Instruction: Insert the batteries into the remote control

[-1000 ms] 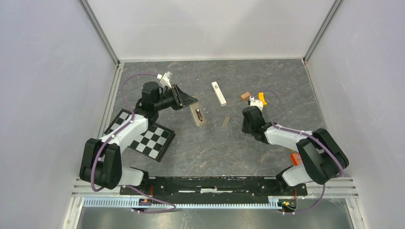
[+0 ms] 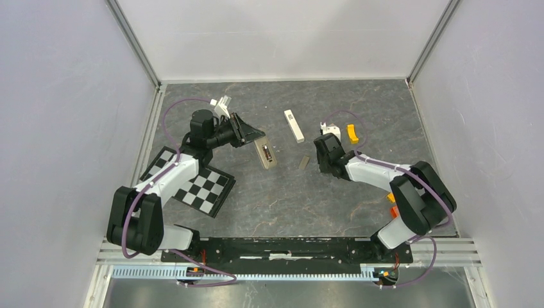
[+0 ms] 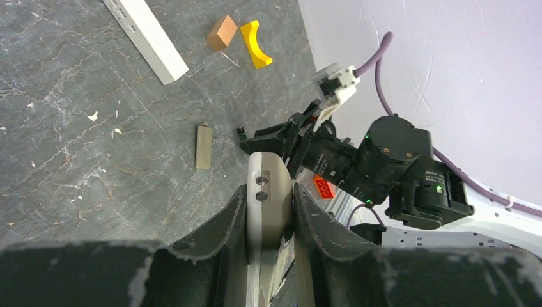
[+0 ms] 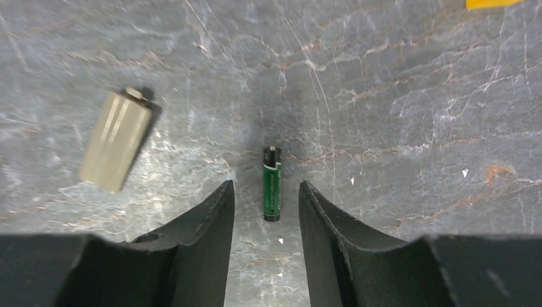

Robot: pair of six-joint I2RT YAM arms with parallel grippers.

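Observation:
Held up at the left, the remote control (image 2: 264, 154) has its open battery bay turned to the top camera, with a dark battery (image 2: 267, 153) lying in it. My left gripper is shut on the remote's end. A green and black battery (image 4: 272, 184) lies on the grey floor in the right wrist view. Over it stands my right gripper, open, its fingertips to either side of the battery's lower half with gaps left and right. The remote's battery cover (image 4: 117, 141) rests on the floor to the left of that battery.
Behind the cover lies a long white box (image 2: 294, 126). A yellow curved block (image 2: 352, 133) and a wooden block (image 3: 222, 33) lie toward the back right. The checkered board (image 2: 205, 190) is beneath the left arm. Middle front floor is clear.
My right gripper has moved left and slightly toward the back. The left arm and the remote stay where they were.

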